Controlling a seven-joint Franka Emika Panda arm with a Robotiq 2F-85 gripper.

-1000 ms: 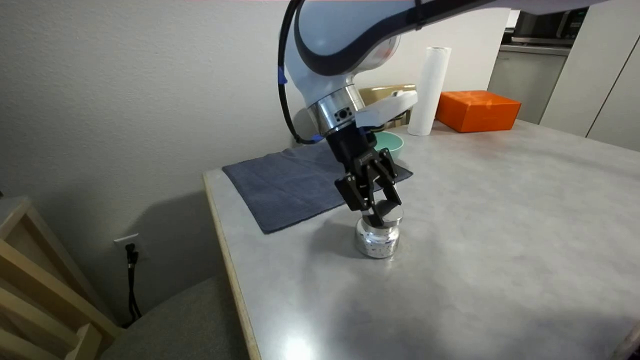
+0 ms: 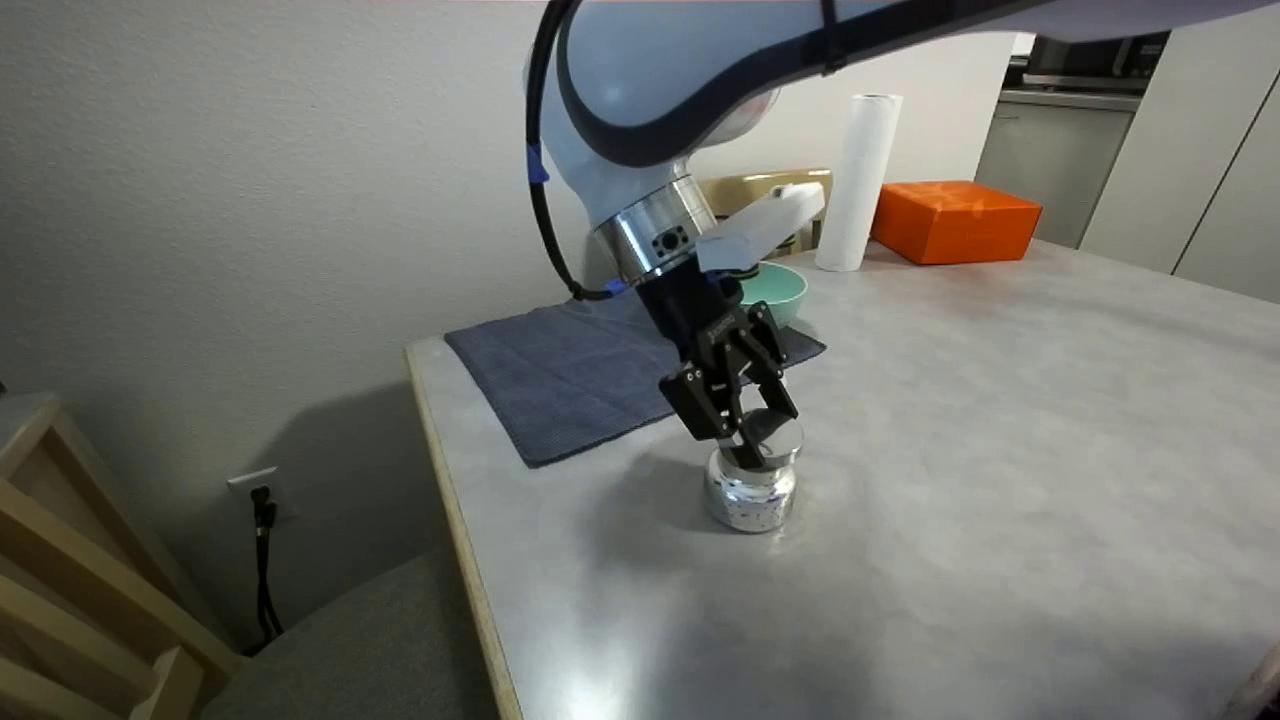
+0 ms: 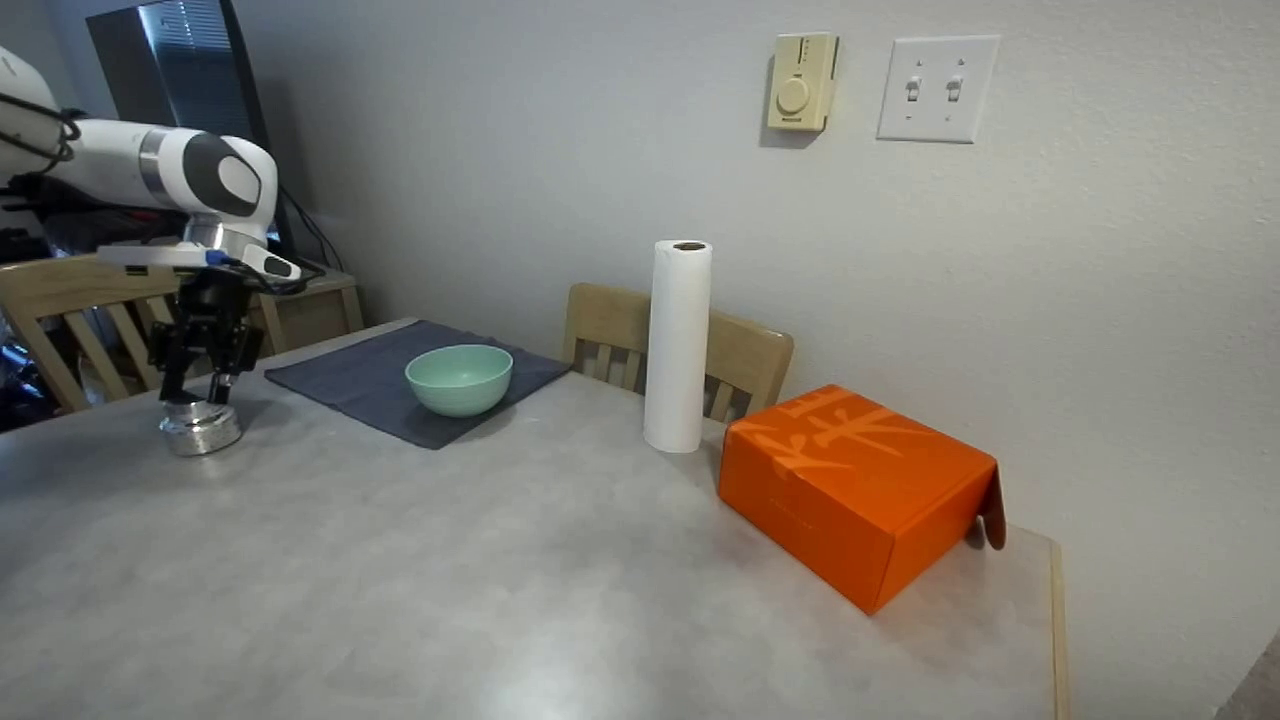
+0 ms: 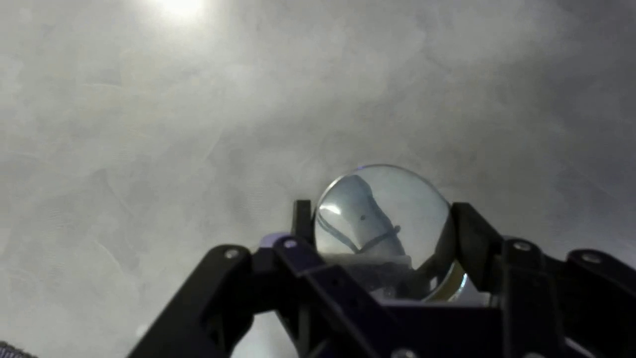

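A shiny silver jar [image 2: 750, 494] with a flat, mirror-like lid [image 4: 411, 209] stands upright at table level near the table's left end in exterior view 1. Whether its base touches the table is hard to tell. My black gripper [image 2: 768, 434] reaches down over it, tilted, and is shut on the lid. In the wrist view the two fingers [image 4: 302, 220] press the lid's rim from opposite sides. The same jar [image 3: 202, 430] appears at the far left of exterior view 2, beneath the gripper [image 3: 199, 396].
Behind the jar lies a dark blue cloth [image 2: 552, 372], with a mint-green bowl [image 3: 459, 382] on it. A paper towel roll [image 3: 679, 348] and an orange box [image 3: 858, 480] stand farther along the wall side. The grey tabletop [image 2: 1020, 480] is otherwise clear.
My gripper and the jar have shifted a little together, toward the camera and slightly left in exterior view 1. The grip on the lid looks the same; cloth, bowl, roll and box have stayed put.
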